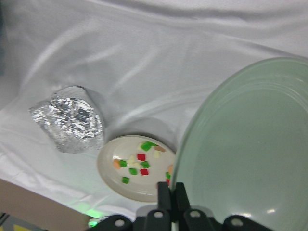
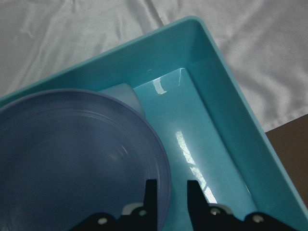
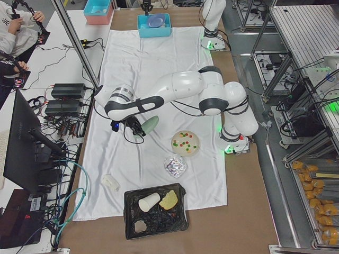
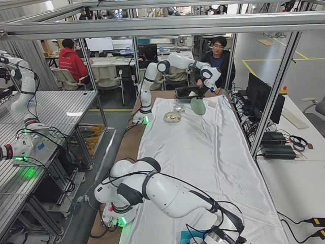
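My left gripper (image 3: 136,127) is shut on the rim of a pale green plate (image 1: 245,144), held up over the white cloth, left of a small plate (image 3: 185,143) of coloured pieces and a crumpled foil item (image 3: 175,165). At the far end my right gripper stands open above a blue plate (image 2: 72,154) in a teal bin (image 2: 226,125), its fingers either side of that plate's rim in the right wrist view; whether they touch it is unclear.
A black tray (image 3: 156,222) at the near end holds a white cup (image 3: 149,201), a yellow piece (image 3: 169,199) and a grey lump (image 3: 140,226). A pale item (image 3: 110,182) lies on the cloth's left. The cloth's middle is clear.
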